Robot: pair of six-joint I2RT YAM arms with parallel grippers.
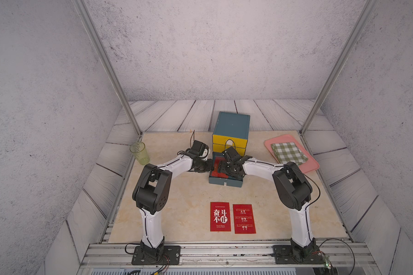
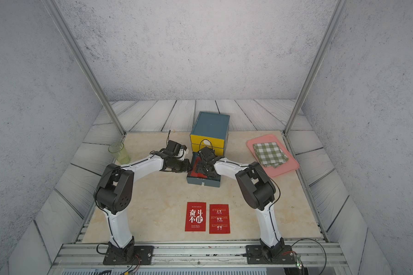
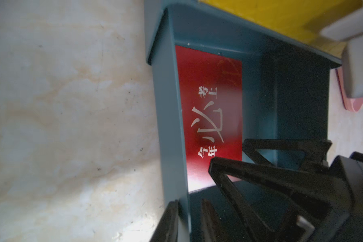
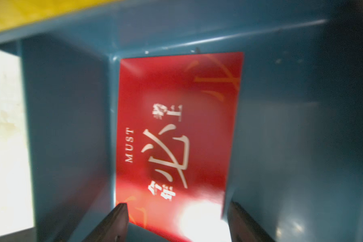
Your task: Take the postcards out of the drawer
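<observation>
The blue drawer [image 1: 225,182] is pulled out below a yellow-fronted cabinet [image 1: 230,123]. A red postcard [image 4: 205,153] lies inside it. Two more red postcards [image 1: 219,216] [image 1: 244,218] lie on the table in front. My left gripper is at the drawer's left wall [image 3: 169,121], fingertips either side of the rim; whether they are closed on it I cannot tell. My right gripper is open over the postcard in the drawer, one fingertip near each side of it, with nothing visibly held.
A green glass [image 1: 140,153] stands at the left. A pink tray [image 1: 309,162] with a checked cloth [image 1: 286,152] lies at the right. The table between the drawer and the front postcards is clear.
</observation>
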